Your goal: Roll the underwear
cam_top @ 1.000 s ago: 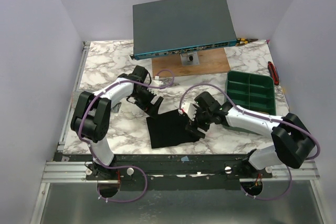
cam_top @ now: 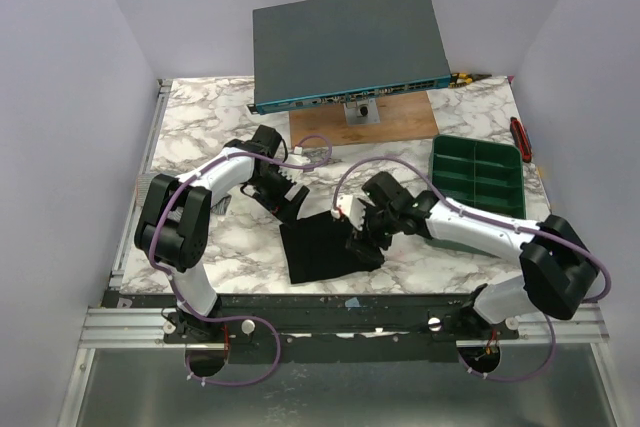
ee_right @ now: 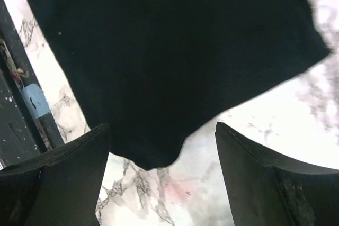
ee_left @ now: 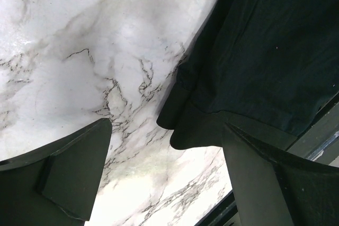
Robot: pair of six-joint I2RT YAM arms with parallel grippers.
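Observation:
The black underwear (cam_top: 318,247) lies spread on the marble tabletop near its front edge. In the left wrist view, one narrow end of the underwear (ee_left: 249,67) shows, with a doubled edge. My left gripper (cam_top: 291,207) stands at the cloth's back left corner, its fingers (ee_left: 69,162) wide apart. Over the cloth's right side hangs my right gripper (cam_top: 366,249), also open. In the right wrist view a tapered corner of the underwear (ee_right: 148,88) reaches into the space between the fingers but is not gripped. The arm hides part of the cloth from above.
A green divided bin (cam_top: 478,179) stands at the right, close to the right arm. Behind are a wooden board (cam_top: 400,119) and a large dark panel (cam_top: 350,42). A red tool (cam_top: 520,139) lies far right. Bare marble (cam_top: 240,252) is left of the cloth.
The right gripper has shifted a little to the left, further over the underwear's right side. The left arm has stayed still, and the cloth looks nearly unchanged.

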